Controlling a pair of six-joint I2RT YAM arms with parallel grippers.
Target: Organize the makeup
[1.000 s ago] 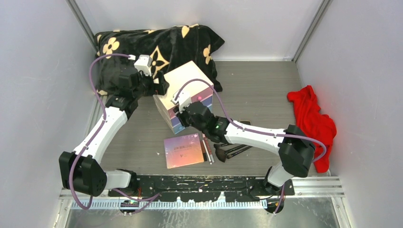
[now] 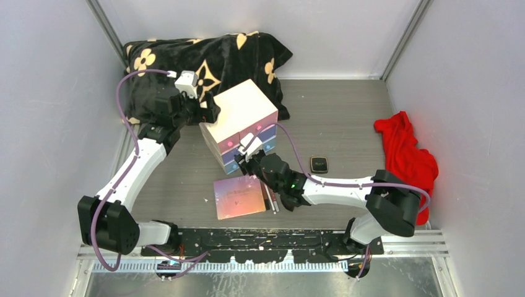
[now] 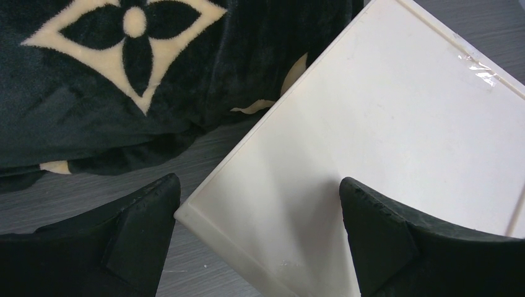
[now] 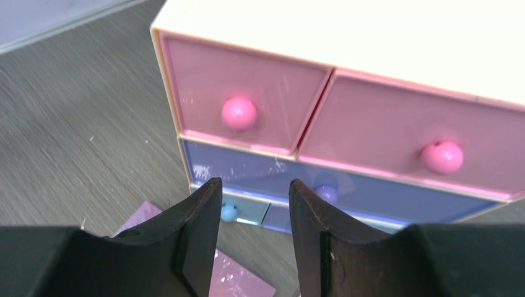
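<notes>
A cream drawer box (image 2: 238,102) stands angled, its pink drawers (image 4: 396,130), blue drawers (image 4: 247,167) and round knobs facing the right wrist camera. My left gripper is open at a top corner of the box. My right gripper is open in front of the drawers, nothing visible between its fingers. A pink-orange palette (image 2: 238,201) lies below the box, beside slim pencils (image 2: 272,201). Brushes are mostly hidden under the right arm. A small dark compact (image 2: 319,164) lies to the right.
A black patterned blanket (image 2: 161,55) is bunched behind the box and a red cloth (image 2: 405,154) lies along the right wall. The floor at the back right is clear.
My right gripper has moved slightly right and toward the front of the workspace, revealing more of the drawer fronts and the compact. The left arm is still.
</notes>
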